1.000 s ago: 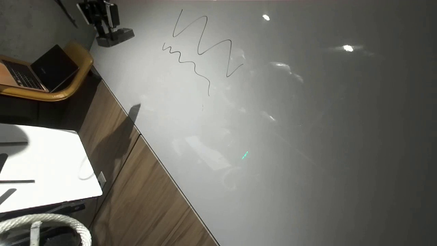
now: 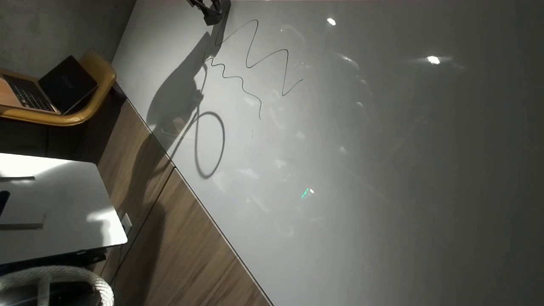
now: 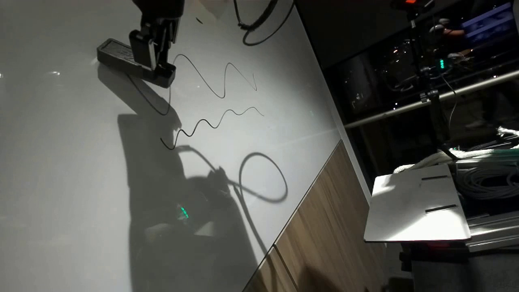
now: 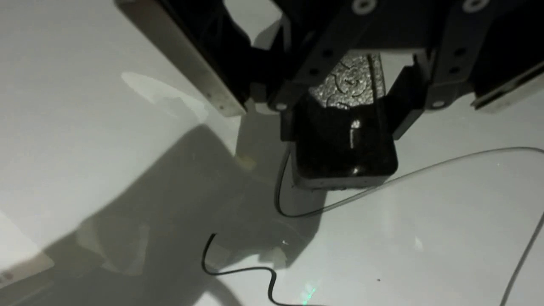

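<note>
A dark rectangular whiteboard eraser [image 4: 349,148] is gripped across its width by my gripper, which is shut on it. In exterior view 2 the eraser [image 3: 121,57] lies over or against the white glossy board [image 3: 63,160], covering part of the upper zigzag line [image 3: 214,92]. A second wavy black line [image 3: 214,125] runs below it, apart from the eraser. Both marks, the zigzag [image 2: 267,56] and the wavy line [image 2: 232,76], show in exterior view 1. There, only a bit of the gripper and the eraser [image 2: 222,23] is visible at the top edge.
Wood panelling [image 2: 199,229] borders the board. A small white table [image 2: 56,204] and a yellow chair [image 2: 104,76] holding a laptop [image 2: 69,84] stand off to the side. Most of the board is clear; the arm's shadow falls across it.
In exterior view 1 the gripper and eraser have moved right and up, from near the board's left edge to the start of the zigzag. The arm's shadow has shifted onto the board.
</note>
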